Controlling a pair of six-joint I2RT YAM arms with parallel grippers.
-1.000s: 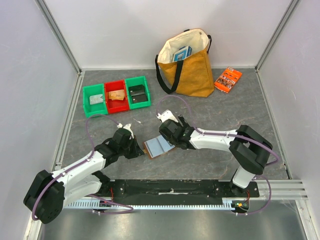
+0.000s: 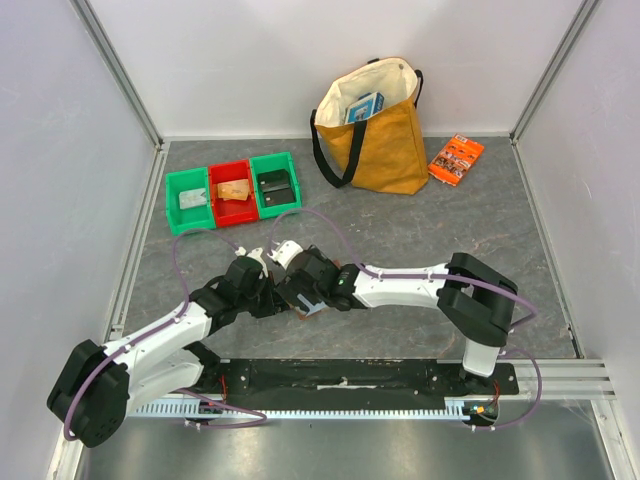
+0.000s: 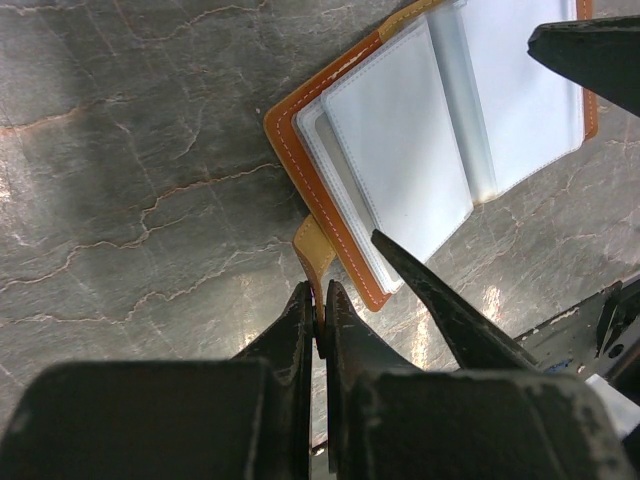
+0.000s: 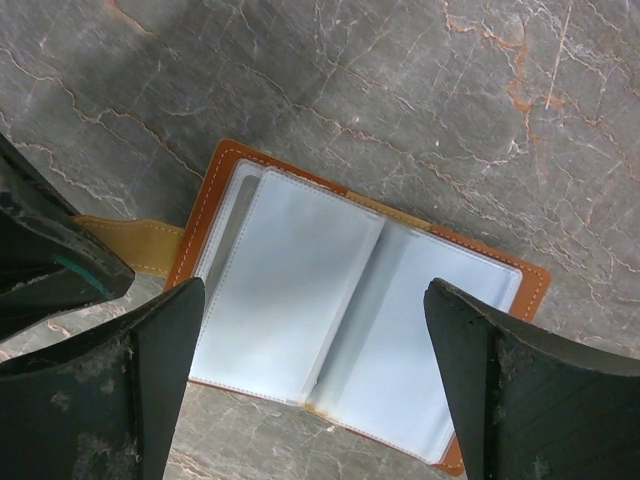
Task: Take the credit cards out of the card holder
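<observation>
The card holder (image 4: 285, 285) lies unfolded on the dark table, brown at its edges, with clear and whitish sleeves. Its tan strap (image 3: 315, 247) is pinched between the fingertips of my left gripper, which is shut on it at the holder's left edge. Directly over the sleeves hangs my right gripper, open, its fingers (image 4: 165, 345) spread on either side with nothing between them. In the left wrist view, a dark right finger (image 3: 440, 295) reaches over the lower sleeve. From above, the right arm covers much of the holder (image 2: 313, 305).
A green, red and green set of bins (image 2: 232, 163) stands at the back left with small items inside. Behind the right arm sit a mustard bag (image 2: 400, 150) and an orange packet (image 2: 456, 160). Bare table (image 2: 440, 220) extends at the right.
My right gripper has moved left, from the holder's right side to over its sleeves. The left arm and the holder have stayed in place.
</observation>
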